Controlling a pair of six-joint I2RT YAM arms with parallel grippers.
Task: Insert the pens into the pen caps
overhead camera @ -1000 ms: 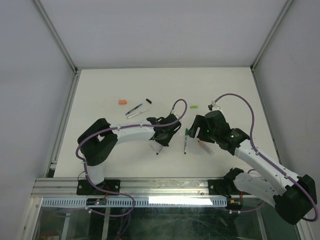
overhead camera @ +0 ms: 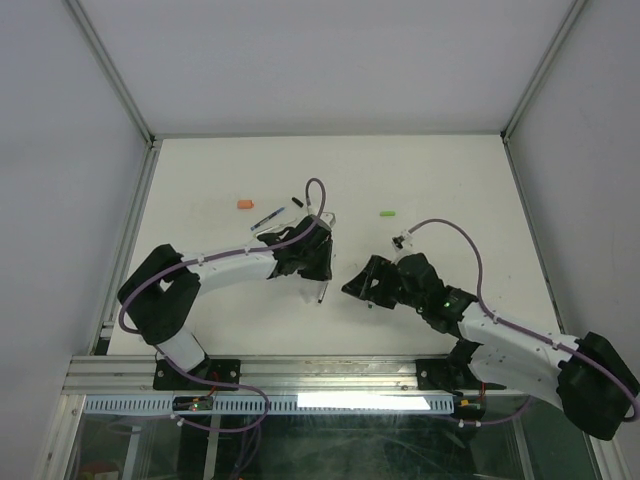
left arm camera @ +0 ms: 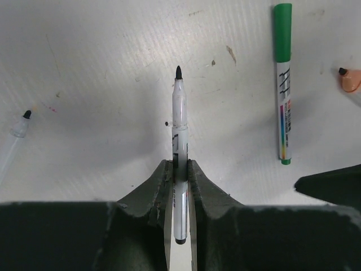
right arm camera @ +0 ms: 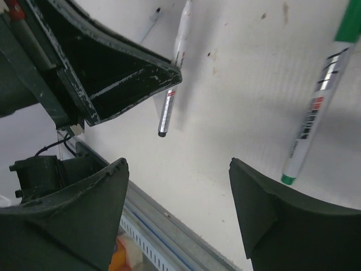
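Note:
A white pen with a bare black tip (left arm camera: 179,104) stands between the fingers of my left gripper, which is shut on its barrel; its tip points away from the gripper. My right gripper has its fingers apart with nothing between them. To the right of its fingers, in the right wrist view, lies a white pen with a green cap (right arm camera: 316,113). That green-capped pen (left arm camera: 284,84) shows whole in the left wrist view, but the right gripper (overhead camera: 357,291) hides most of it from above.
Farther back lie an orange cap (overhead camera: 245,204), a black cap (overhead camera: 297,202), a green cap (overhead camera: 387,213) and a blue-marked pen (overhead camera: 268,217). An orange piece (left arm camera: 351,81) shows at the left wrist view's right edge. The two grippers are close together; the back of the table is largely clear.
The right gripper has moved left and towards the front, covering most of the green-capped pen. My left gripper has shifted left, with the pen still held.

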